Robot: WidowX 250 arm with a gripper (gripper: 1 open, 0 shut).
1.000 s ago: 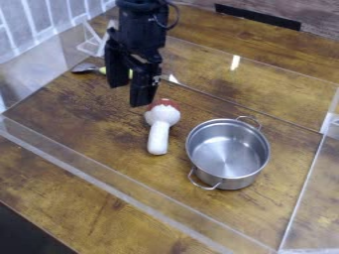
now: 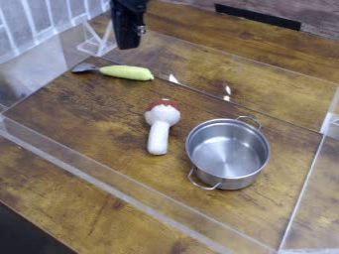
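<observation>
The black gripper [image 2: 129, 30] hangs at the top left of the view, high above the back left of the wooden work area and mostly cut off by the frame's edge; its fingers look close together, with nothing visible between them. Below it a pale yellow-green object [image 2: 126, 72] with a dark end lies near the back left. A white object with a red-topped round head [image 2: 159, 132] lies in the middle. A steel pot [image 2: 228, 154] with two wire handles stands to its right, apart from it.
Clear panels border the wooden work area [image 2: 86, 119] on its sides. The front left of the surface is bare, as is the space behind the pot. A dark strip [image 2: 259, 15] is at the back right.
The gripper has moved up and back from over the middle left to the top of the view, uncovering the yellow-green object. The objects on the surface have not visibly moved.
</observation>
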